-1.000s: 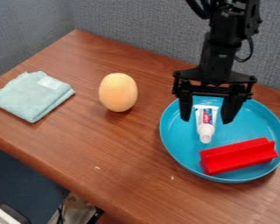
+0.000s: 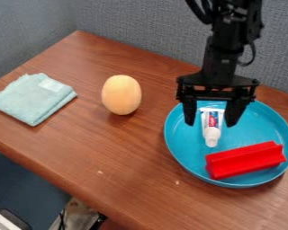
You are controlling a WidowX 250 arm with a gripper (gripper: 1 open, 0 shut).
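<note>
My black gripper (image 2: pixel 211 111) stands open over the back of a blue plate (image 2: pixel 183 148), its two fingers spread either side of a white toothpaste tube (image 2: pixel 212 133) with a red and blue label. The tube lies on the plate, cap toward the front. A red block-like object (image 2: pixel 245 160) rests on the plate's front right.
A round tan object (image 2: pixel 121 94) stands on the wooden table left of the plate. A folded pale blue cloth (image 2: pixel 33 97) lies at the far left. Grey panels line the back. The table's middle front is clear.
My gripper has shifted very slightly; the objects on the table have not moved.
</note>
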